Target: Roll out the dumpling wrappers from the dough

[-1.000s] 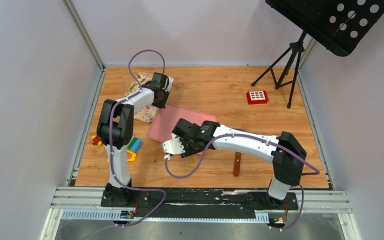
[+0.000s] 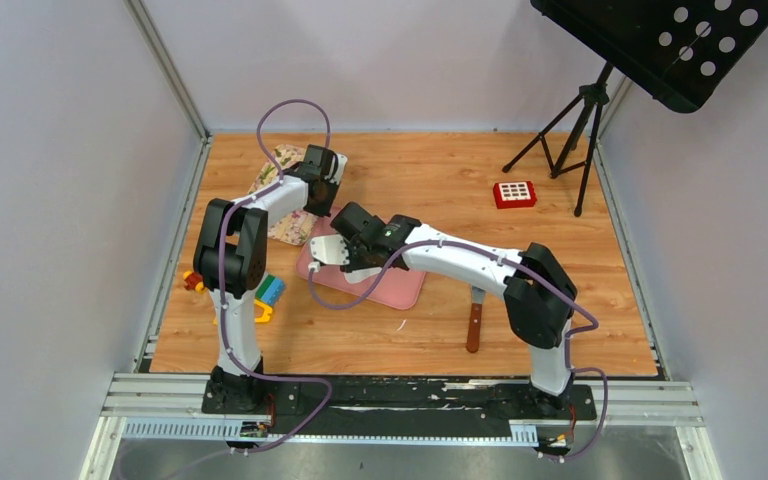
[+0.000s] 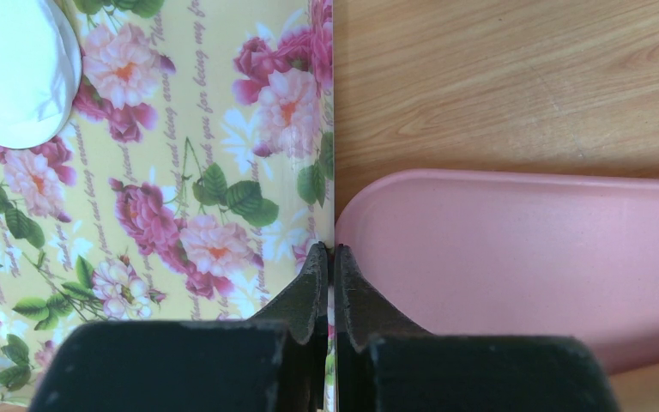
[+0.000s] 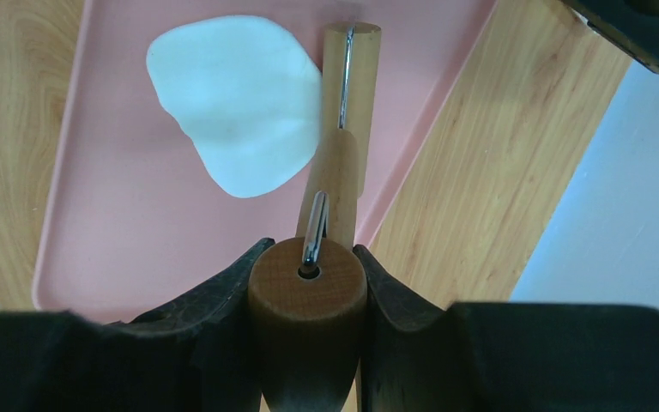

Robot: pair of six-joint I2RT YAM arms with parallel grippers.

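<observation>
In the left wrist view my left gripper is shut at the right edge of a floral mat [image 3: 206,206], nothing visible between its fingers; a white wrapper stack [image 3: 17,69] lies on the mat. Beside it is the pink tray [image 3: 515,240]. In the right wrist view a flattened piece of white dough [image 4: 232,103] lies on the tray next to a wooden rolling pin [image 4: 360,86]. My right gripper is around a wooden piece with a metal rod, over the pin; whether it grips it firmly is hard to tell.
A wood-handled scraper [image 2: 474,325] lies right of the tray. Coloured toy pieces [image 2: 270,290] sit by the left arm. A red box [image 2: 514,194] and black stand [image 2: 585,120] are at the back right; the back middle is clear.
The right arm has moved back and left over the pink tray, away from the front. The left arm has not visibly moved.
</observation>
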